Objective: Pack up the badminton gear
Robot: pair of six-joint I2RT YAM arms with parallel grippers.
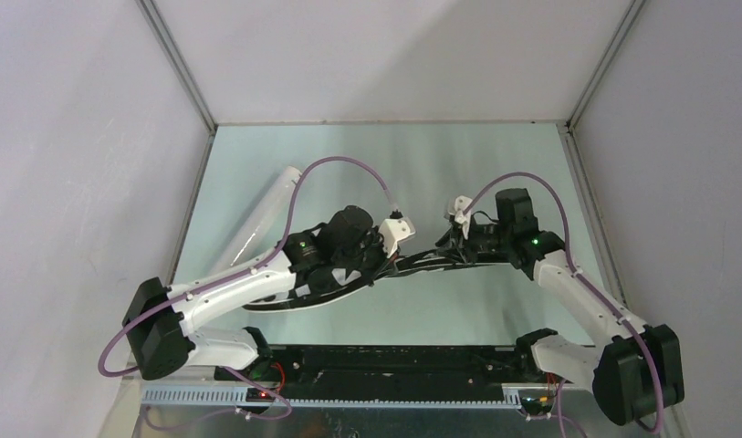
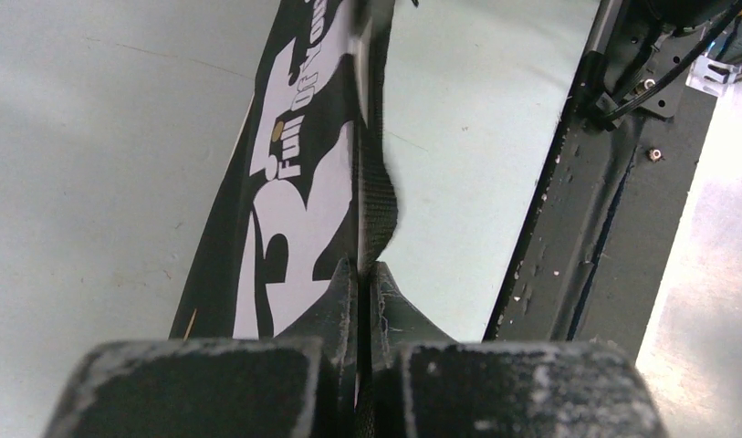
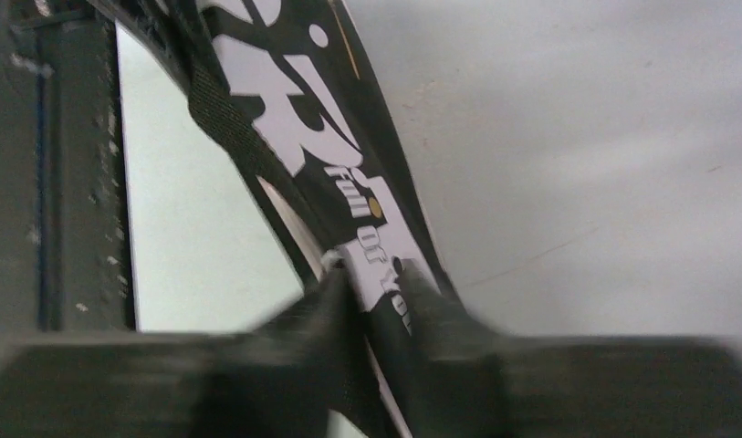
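Note:
A long black racket bag with white printed shapes and lettering (image 2: 280,237) lies across the table. My left gripper is shut on its dark edge with the woven strap (image 2: 378,205), near the middle in the top view. My right gripper is at the bag's right part, over the edge and strap; its fingers are blurred, and whether they grip anything is unclear. At the left in the top view lies a white tube (image 1: 266,205), probably of shuttlecocks, partly behind my left arm.
The back of the pale table (image 1: 394,155) is clear. White walls stand at the sides and back. A black rail (image 1: 394,365) runs along the front edge.

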